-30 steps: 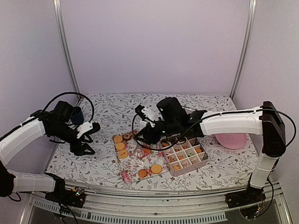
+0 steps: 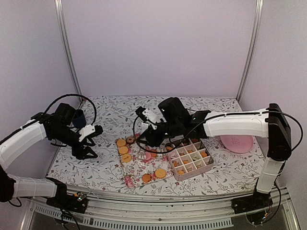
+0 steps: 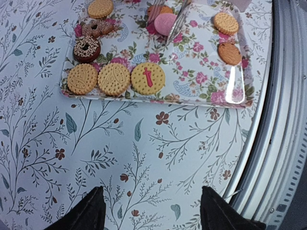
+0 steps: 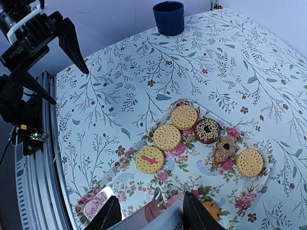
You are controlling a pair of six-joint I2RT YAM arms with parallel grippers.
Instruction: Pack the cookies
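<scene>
A floral tray (image 2: 139, 170) carries several round biscuits (image 3: 81, 79), a sprinkled ring cookie (image 4: 206, 131), a brown bear-shaped cookie (image 4: 223, 149) and a pink cookie (image 3: 164, 21). My right gripper is shut on metal tongs (image 4: 153, 220), whose tips are at the pink cookie; I cannot tell whether they grip it. My left gripper stands open and empty over bare cloth left of the tray. A compartment box (image 2: 189, 163) right of the tray holds cookies in some cells.
A pink plate (image 2: 237, 143) lies at the right. A dark blue cup (image 4: 168, 18) stands at the back left. The cloth behind and left of the tray is clear; the table's front rail (image 3: 254, 143) borders the tray.
The right gripper and tongs have shifted slightly around the pink cookie, most recently a little upward. The left arm has stayed still.
</scene>
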